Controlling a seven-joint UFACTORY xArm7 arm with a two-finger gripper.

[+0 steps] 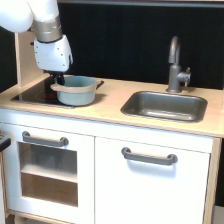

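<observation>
A light blue-grey pot [78, 94] stands on the black stove top [36, 94] at the left of the toy kitchen counter. The white robot arm [50, 46] comes down from the top left, with its gripper [58, 80] at the pot's left side, by a pale handle-like piece on the rim. Whether the fingers are open or shut on it is too small to tell.
To the right are a steel sink [164, 105] and a tall grey faucet [176, 70]. The counter [118, 92] between pot and sink is clear. Below are cupboard doors with grey handles.
</observation>
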